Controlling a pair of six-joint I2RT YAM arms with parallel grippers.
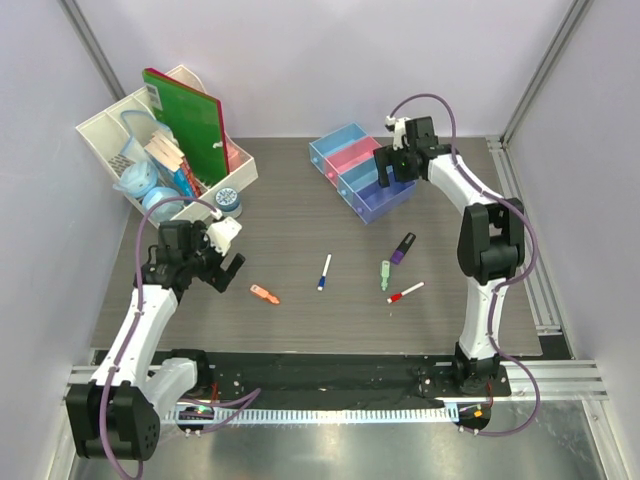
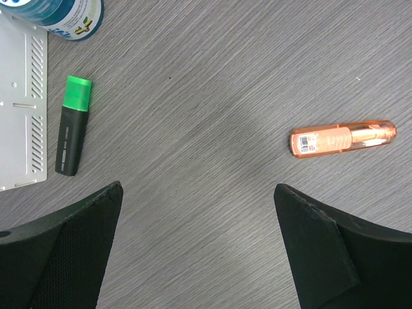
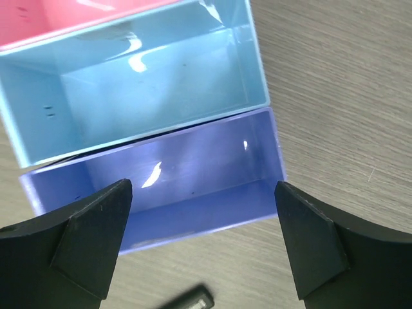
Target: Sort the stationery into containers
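My right gripper (image 1: 388,165) stands open over the dark blue compartment (image 3: 180,167) at the near end of a row of coloured bins; light blue (image 3: 154,77) and pink (image 3: 71,13) ones adjoin it. My left gripper (image 1: 225,272) is open above the table. An orange pen (image 2: 341,136) and a green-capped black marker (image 2: 72,125) lie below it. On the table also lie a purple-black marker (image 1: 403,248), a green pen (image 1: 385,275), a blue-capped marker (image 1: 325,272) and a red-capped marker (image 1: 406,292).
A cream organiser (image 1: 247,170) holding a green board and other items fills the back left. A round blue jar (image 1: 228,203) stands beside it. The middle of the table (image 1: 290,210) is mostly clear.
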